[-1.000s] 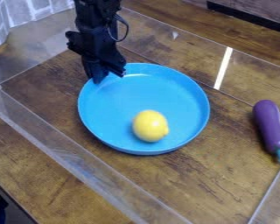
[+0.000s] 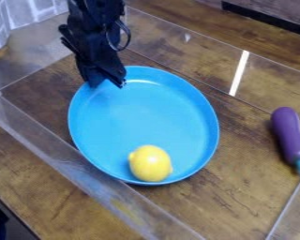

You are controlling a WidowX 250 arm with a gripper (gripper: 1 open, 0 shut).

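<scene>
My gripper (image 2: pixel 100 73) is at the upper left rim of a blue plate (image 2: pixel 140 103), its black body above it and its tips low at the edge; it looks shut, and what lies between the tips is too dark to tell. A yellow lemon-like object (image 2: pixel 150 163) rests near the plate's front edge.
A purple eggplant-like object (image 2: pixel 289 139) lies on the wooden table (image 2: pixel 234 202) at the right, apart from the plate. Clear plastic walls run along the left and lower edges. The table behind and right of the plate is mostly free.
The plate has shifted left and toward the front, with the yellow object moving along toward the lower left. My gripper has moved slightly left.
</scene>
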